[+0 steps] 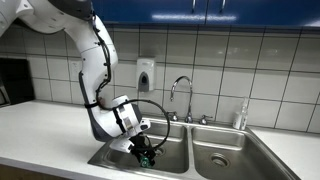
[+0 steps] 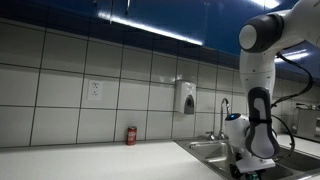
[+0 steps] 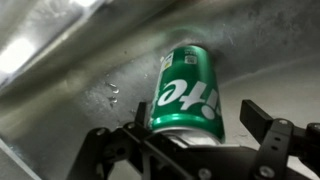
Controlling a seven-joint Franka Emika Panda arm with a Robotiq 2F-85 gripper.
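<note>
In the wrist view a green can with white lettering lies in the metal sink, its pale round end toward the camera. My gripper is open, one dark finger to each side of the can's near end. From exterior view 1, the gripper is low inside the left basin, with a bit of green at its tip. Whether either finger touches the can I cannot tell.
A second basin lies to the right, with a faucet behind. A soap bottle stands at the back right. On the counter in exterior view 2 is a red can; the white countertop around it is clear.
</note>
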